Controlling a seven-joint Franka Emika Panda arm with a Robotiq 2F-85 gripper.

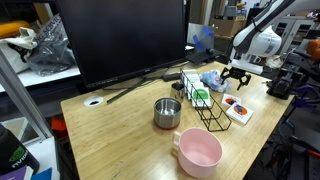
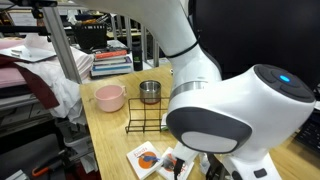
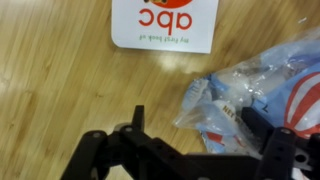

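Note:
In the wrist view a clear, crinkled plastic bag (image 3: pixel 215 105) with blue, white and red printing lies on the wooden table. My gripper stands open above it, one dark finger (image 3: pixel 138 128) over bare wood and the other finger (image 3: pixel 256 124) overlapping the bag. Nothing appears gripped. Exterior view 1 shows the gripper (image 1: pixel 237 78) low at the far right end of the table, beside the bluish bag (image 1: pixel 212 78). The gripper's dark fingers show below the arm in exterior view 2.
A white "my first book of abc" book (image 3: pixel 163 22) lies close to the bag. A black wire rack (image 1: pixel 206 108) holds white and green items. Farther along stand a metal pot (image 1: pixel 167 113) and a pink bowl (image 1: pixel 199 154). A large monitor (image 1: pixel 135 38) backs the table; its left part is clear.

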